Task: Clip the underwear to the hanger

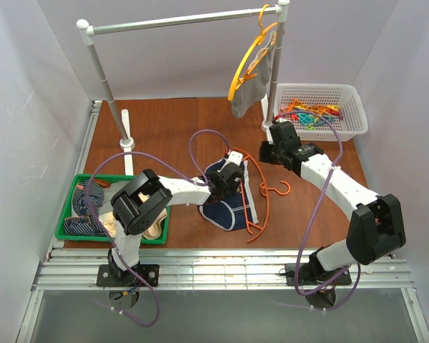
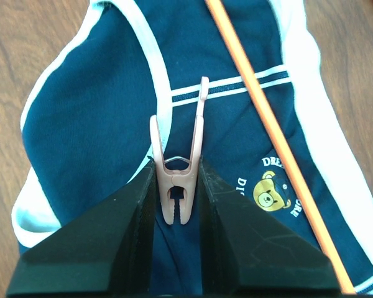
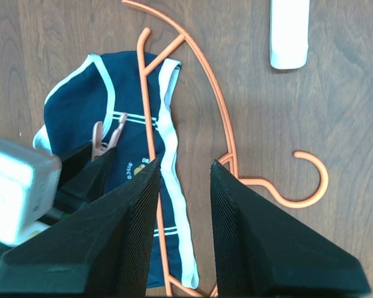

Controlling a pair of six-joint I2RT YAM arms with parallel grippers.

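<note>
Navy underwear with white trim [image 1: 229, 214] lies flat on the table [image 1: 322, 221]. An orange hanger [image 1: 267, 200] lies partly across it, one bar over the fabric, hook on the right. In the left wrist view my left gripper grips a pale pink clothespin [image 2: 196, 143] just above the underwear, left of the bar. My right gripper stands open, with nothing between its fingers, over the table right of the underwear.
A green basket of clothes [image 1: 162, 238] is at left, a white basket of clips [image 1: 350, 114] at back right. A rack [image 1: 179, 20] spans the back, with a grey garment [image 1: 254, 93] on a yellow hanger.
</note>
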